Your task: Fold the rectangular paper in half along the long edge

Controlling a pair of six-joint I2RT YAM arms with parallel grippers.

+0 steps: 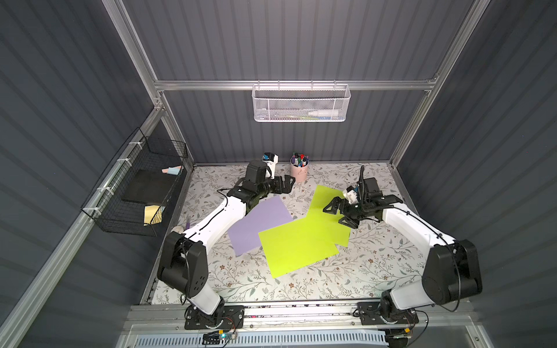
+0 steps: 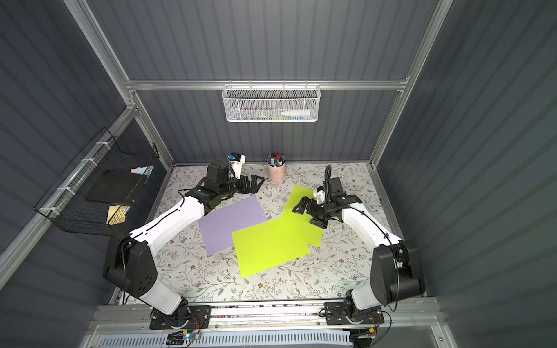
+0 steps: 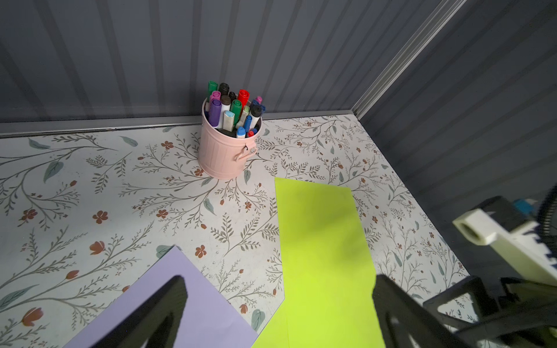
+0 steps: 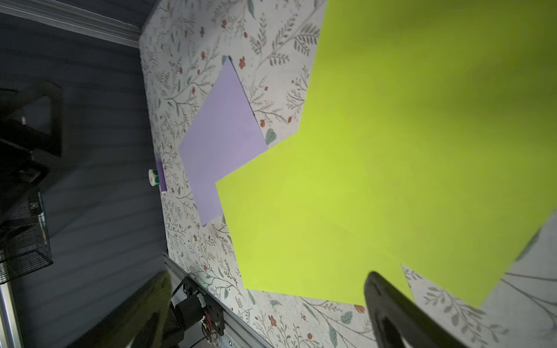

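Two yellow-green sheets overlap on the table: a front one (image 1: 293, 249) and one reaching toward the back right (image 1: 322, 197). A lilac sheet (image 1: 249, 226) lies left of them. My left gripper (image 1: 283, 184) stands open in the air above the lilac sheet's back end, near the pen cup. My right gripper (image 1: 338, 213) is open above the back-right yellow-green sheet, its fingertips blurred at the bottom of the right wrist view, nothing between them.
A pink cup of markers (image 1: 298, 171) stands at the back. A black wire basket (image 1: 116, 214) hangs on the left wall, a white mesh basket (image 1: 300, 101) on the back wall. The table's front strip is clear.
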